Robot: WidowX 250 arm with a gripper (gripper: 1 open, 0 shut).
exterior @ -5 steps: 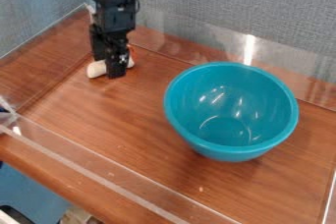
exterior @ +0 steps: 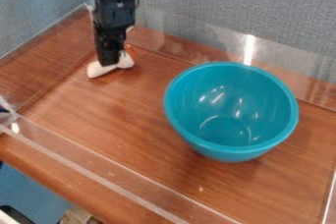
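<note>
My black gripper (exterior: 110, 49) hangs from the top of the view over the back left of the wooden table, shut. Its fingertips are at a small white object (exterior: 105, 69) with a bit of red at its right, lying on the table. Whether anything is between the fingers is hard to tell; the white object appears to lie below them.
A large teal bowl (exterior: 231, 111) sits on the right of the wooden table. Grey padded walls stand behind and at the left, with a clear strip along the back edge. The middle and front of the table are clear.
The gripper has shifted slightly back and up from in front of the white object, so more of that object now shows. The bowl has not moved.
</note>
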